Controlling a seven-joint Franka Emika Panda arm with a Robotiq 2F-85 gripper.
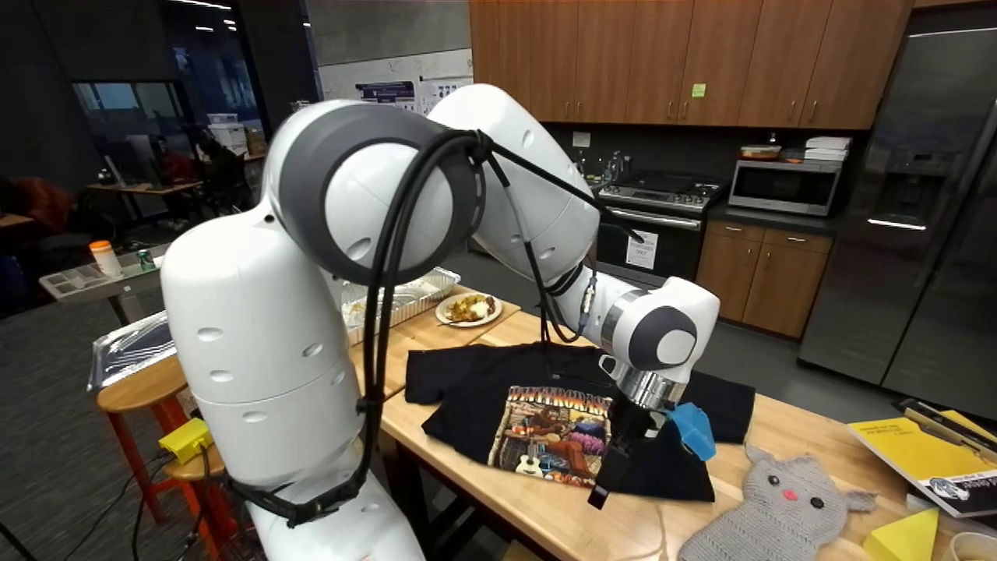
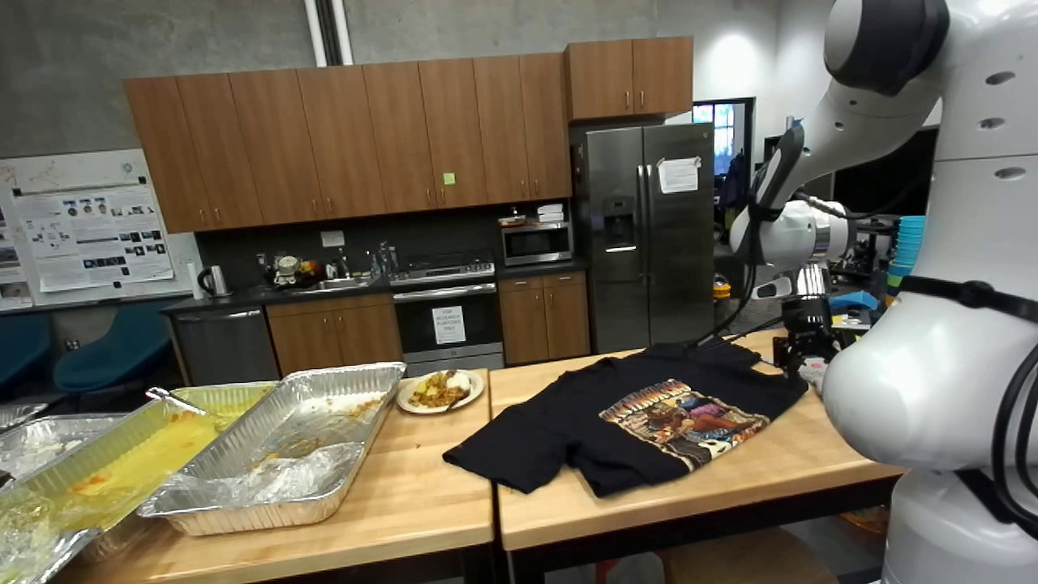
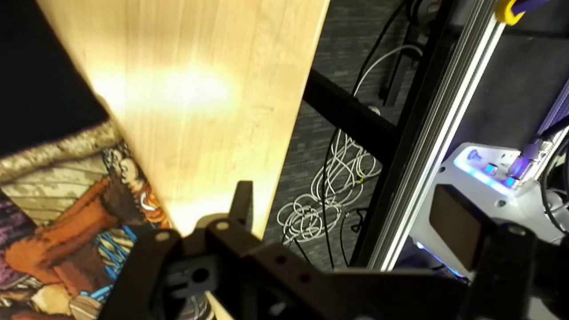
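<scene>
A black T-shirt (image 2: pixel 584 410) with a colourful printed picture (image 1: pixel 551 435) lies spread out on the wooden table. In exterior view 1 my gripper (image 1: pixel 605 478) hangs over the shirt's hem side, near the right edge of the print. The wrist view shows the fingers wide apart, one finger (image 3: pixel 242 202) at the left and the other finger (image 3: pixel 456 226) at the right, with nothing held between them. Beneath that gap are the table edge and the floor, while the shirt's print (image 3: pixel 69 229) lies off to the left.
A grey knitted toy (image 1: pixel 780 509), a yellow block (image 1: pixel 902 538) and a yellow book (image 1: pixel 921 458) occupy the table's right end. Foil trays (image 2: pixel 282 506) and a plate of food (image 2: pixel 413 399) stand at the other end. Bare wood runs along the front edge.
</scene>
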